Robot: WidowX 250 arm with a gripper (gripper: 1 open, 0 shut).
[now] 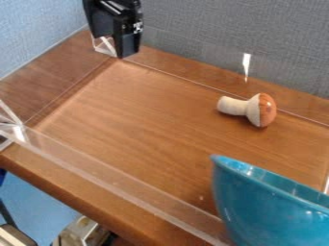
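My gripper (113, 38) is at the top left of the camera view, dark and partly cut off by the frame, above the back left corner of the wooden tray; its fingertips are hard to make out. A toy mushroom (248, 110) with a pale stem and orange-and-white cap lies on its side on the right half of the wooden floor. A teal bowl (270, 207) fills the lower right corner, cut off by the frame.
Clear low walls edge the wooden surface, with an angled clear corner piece (11, 127) at the left. Grey padded walls stand behind. The middle and left of the floor are free.
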